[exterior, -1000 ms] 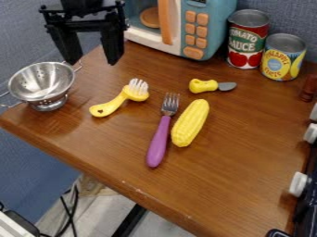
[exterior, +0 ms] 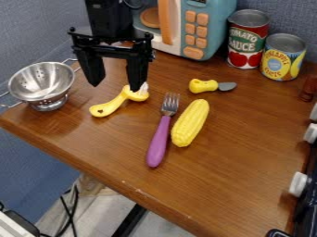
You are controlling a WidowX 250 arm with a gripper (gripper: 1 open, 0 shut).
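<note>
The black gripper (exterior: 114, 72) hangs open over the left back of the wooden table, its two fingers apart with nothing seen between them, above a yellow brush (exterior: 107, 106) and right of a steel colander (exterior: 41, 85). A purple-handled fork (exterior: 158, 139) and a yellow corn cob (exterior: 190, 123) lie in the middle. A small yellow-handled tool (exterior: 206, 86) lies behind them.
A toy microwave (exterior: 192, 28), a tomato can (exterior: 247, 42) and a yellow-label can (exterior: 283, 57) stand at the back. Dark appliances with white knobs line the right edge. The front of the table (exterior: 210, 194) is clear.
The gripper has moved rightward and somewhat down, toward the space above the yellow brush. The objects on the table have not visibly moved.
</note>
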